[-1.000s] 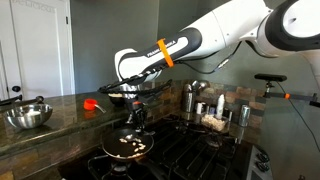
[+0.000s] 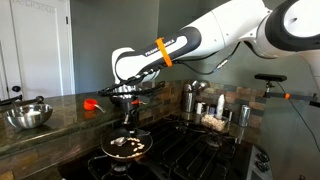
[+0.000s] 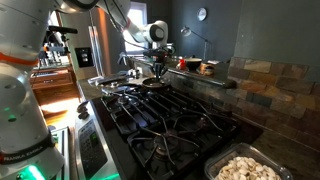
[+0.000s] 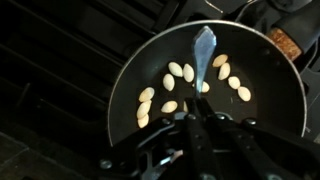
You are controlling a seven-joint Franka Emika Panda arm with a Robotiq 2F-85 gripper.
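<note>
A dark round pan [image 4: 225, 40] holding several pale, nut-like pieces [image 4: 168, 82] fills much of the wrist view. My gripper is above the pan, shut on a shiny metal utensil [image 4: 203, 48] whose flat, widened end shows past the fingers. Its other end is hidden, so I cannot tell whether it touches the pan or the pieces. In exterior view 1 the gripper [image 2: 131, 104] points down over the pan [image 2: 118, 153] on the near-left part of the stove. The pan [image 3: 152, 86] sits at the far end in exterior view 2.
The black stove [image 3: 165, 125] has raised grates around the pan. A tray of pale pieces [image 3: 248, 169] stands at its other end. A metal bowl [image 2: 30, 116] and a red item [image 2: 90, 104] rest on the left counter. Bottles and canisters line the back wall.
My gripper has shifted slightly over the pan. The pale pieces appear a little rearranged, and the pan stays in about the same place.
</note>
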